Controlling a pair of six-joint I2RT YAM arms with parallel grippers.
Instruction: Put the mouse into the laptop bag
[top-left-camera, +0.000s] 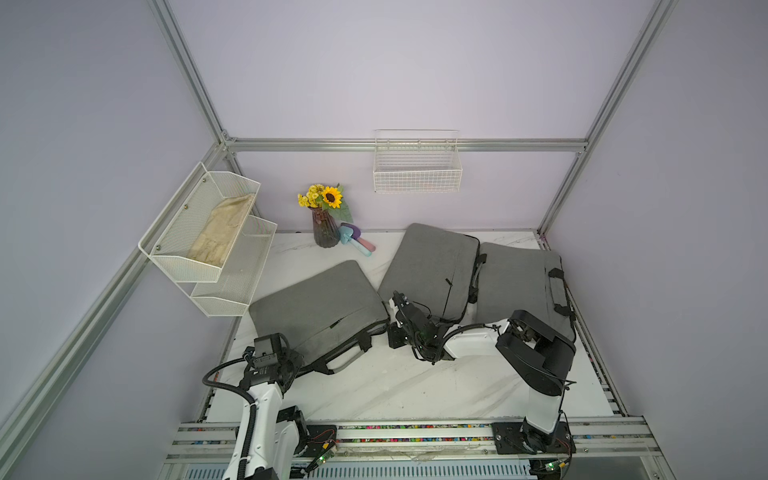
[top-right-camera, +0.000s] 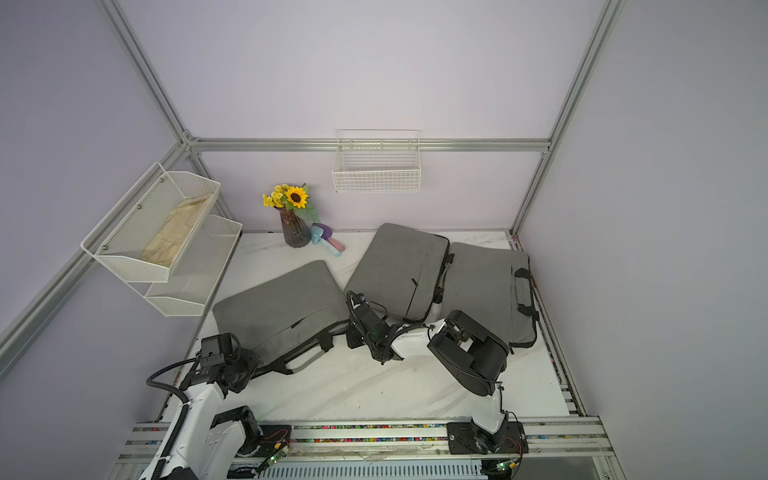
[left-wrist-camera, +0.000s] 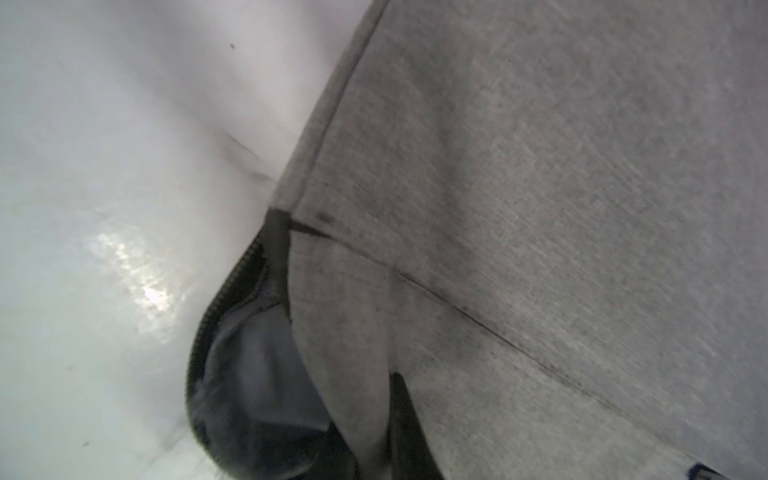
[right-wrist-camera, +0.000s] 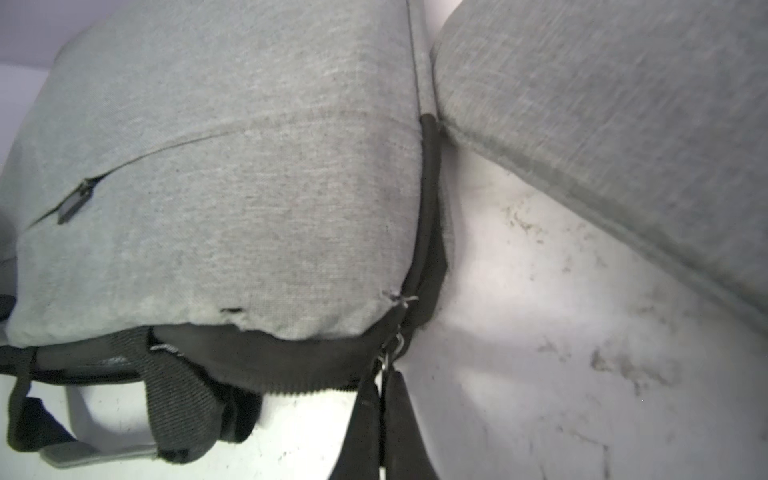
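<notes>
A grey laptop bag lies at the left, its front zipped edge partly gaping at the corner seen in the left wrist view. My left gripper is shut at that corner, with a fold of fabric at or behind its fingers; whether it grips this is unclear. At the bag's other front corner, my right gripper is shut at the zipper pulls; I cannot tell if a pull is pinched. I see no mouse.
Two more grey bags lie at centre and right. A vase of sunflowers and coloured tools stand at the back. Wire baskets hang on the walls. The front table is mostly clear.
</notes>
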